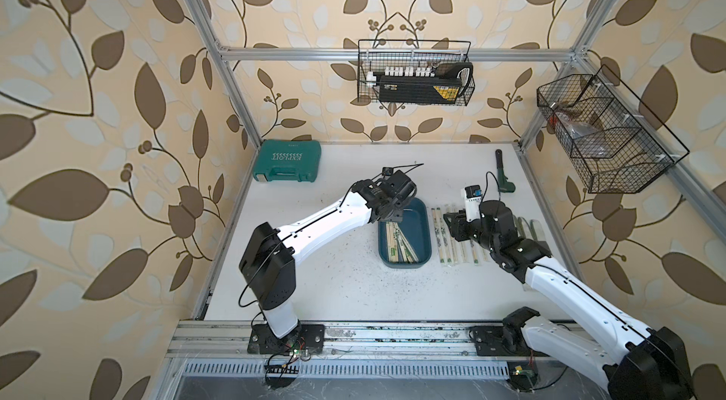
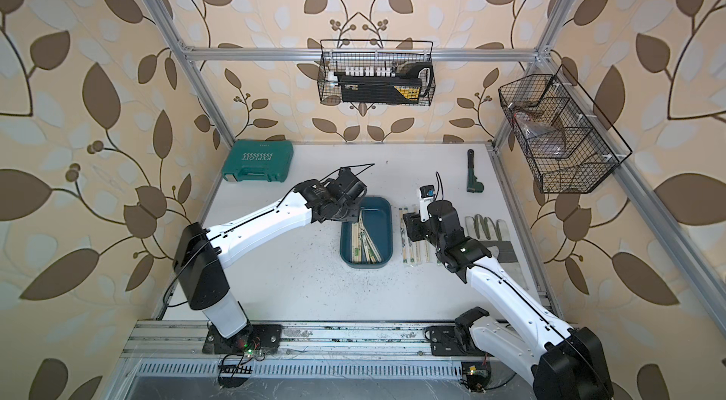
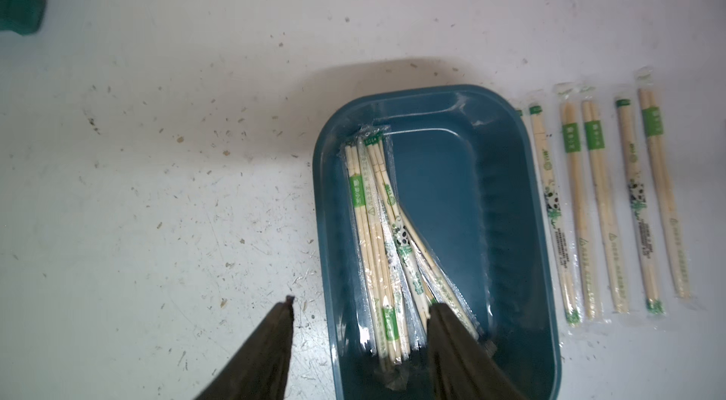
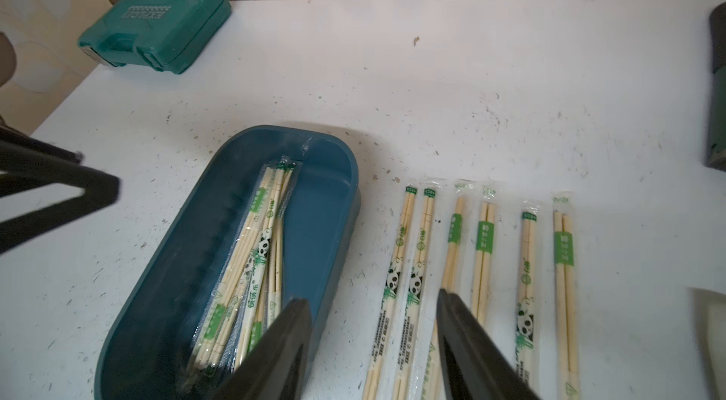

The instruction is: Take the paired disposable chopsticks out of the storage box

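A blue storage box (image 3: pixel 484 173) holds several wrapped chopstick pairs (image 3: pixel 370 248), lying lengthwise, mostly in its left half. More wrapped pairs (image 4: pixel 484 248) lie in a row on the table to the box's right. My left gripper hangs over the box's left side, fingers apart, nothing visible between them. My right gripper is above the table just right of the box, fingers apart and empty.
A green case (image 1: pixel 287 160) lies at the back left, a dark green tool (image 2: pixel 472 173) at the back right, gloves on the right. Wire baskets hang above. The left and front table areas are clear.
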